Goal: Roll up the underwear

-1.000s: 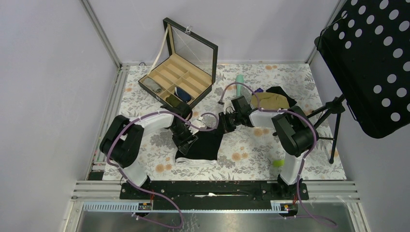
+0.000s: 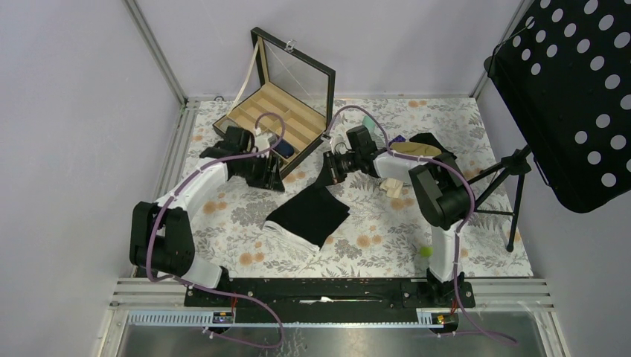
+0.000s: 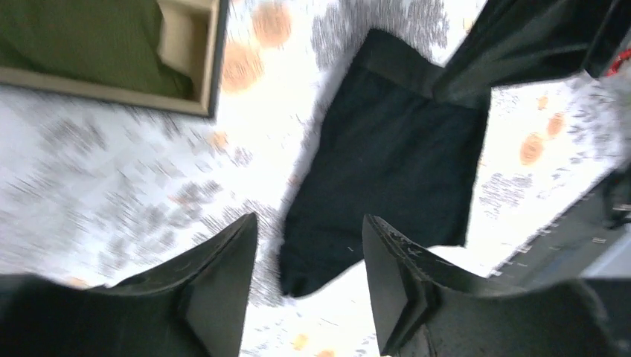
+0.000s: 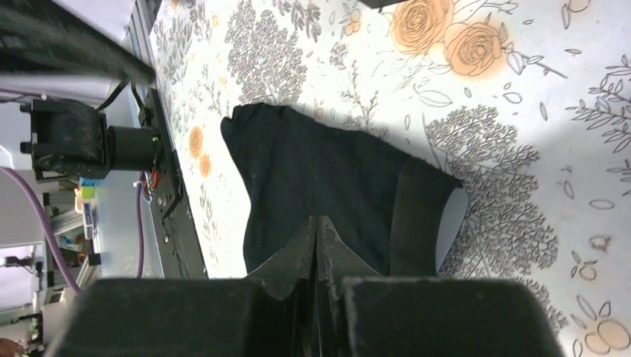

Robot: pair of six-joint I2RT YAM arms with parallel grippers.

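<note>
The black underwear lies flat and spread on the floral table, its white band toward the front, tilted a little. My left gripper hangs above and left of it, its fingers apart with nothing between them. My right gripper is shut at the underwear's back corner; whether any fabric is between its fingertips is hard to tell. In the right wrist view the cloth reaches under those fingers, with a folded edge at one side.
A compartment box with a raised glass lid and folded items stands at the back left. A pile of garments lies at the back right. A black perforated panel on a stand is at the right. The front right table is mostly clear.
My left gripper has risen back and left, off the underwear. My right gripper has moved left to the underwear's back corner. The underwear has turned slightly.
</note>
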